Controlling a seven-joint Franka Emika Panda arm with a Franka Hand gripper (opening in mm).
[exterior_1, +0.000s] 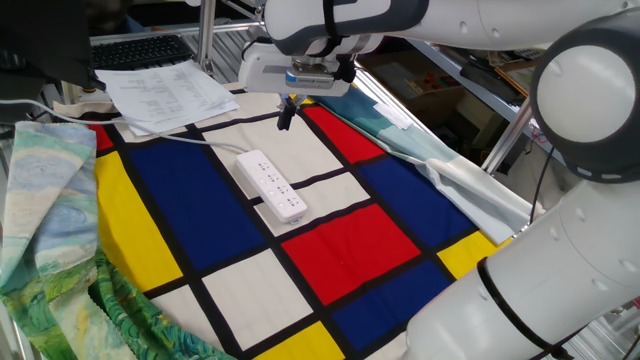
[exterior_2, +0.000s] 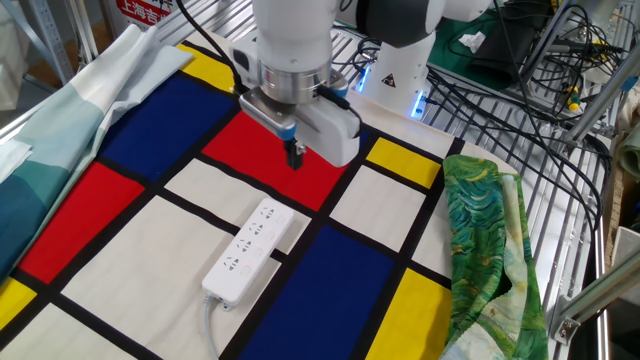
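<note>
A white power strip (exterior_1: 270, 186) lies flat on the cloth with colored blocks, its sockets facing up. In exterior view 2 the same power strip (exterior_2: 248, 252) runs diagonally, and its cable leaves from the near end. My gripper (exterior_1: 287, 114) hangs above the cloth, apart from the strip. Seen from the other side, the gripper (exterior_2: 294, 154) is over the red block, off the strip's far end. Its dark fingers look close together, shut, with nothing visible between them.
Papers (exterior_1: 167, 96) lie at the back left, crossed by the white cable. A green painted cloth (exterior_2: 487, 255) is bunched along one side, and a pale teal cloth (exterior_2: 85, 130) along the other. Much of the cloth with colored blocks is clear.
</note>
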